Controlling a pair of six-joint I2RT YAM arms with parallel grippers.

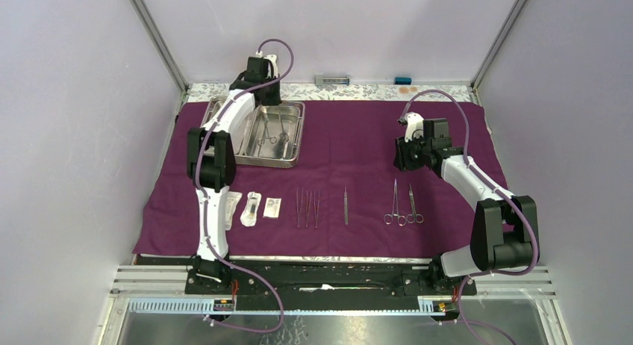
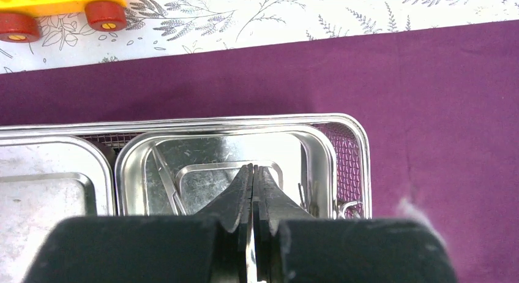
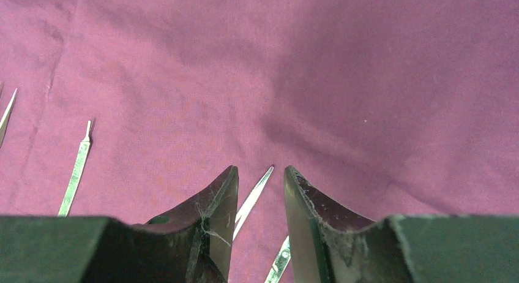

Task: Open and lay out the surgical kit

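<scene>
My left gripper (image 1: 272, 101) is over the back of the metal tray (image 1: 300, 125). In the left wrist view its fingertips meet above the tray; it is shut on a ringed instrument, its rings hanging toward the front. A pointed instrument (image 2: 166, 177) lies inside the tray at left, and a ringed handle (image 2: 349, 206) shows at its right side. From above, ringed instruments (image 1: 283, 128) are visible in the tray. My right gripper stands part open above the cloth, its gap empty; a pointed ringed instrument (image 3: 253, 198) and a second one (image 3: 280, 262) lie below.
Along the front of the purple cloth (image 1: 358, 140) lie sealed packets (image 1: 251, 209), several slim tweezers (image 1: 307, 209), a scalpel handle (image 1: 345, 207) and two ringed instruments (image 1: 395, 203). Mid-cloth is bare. A yellow toy vehicle (image 2: 61, 1) stands behind the tray.
</scene>
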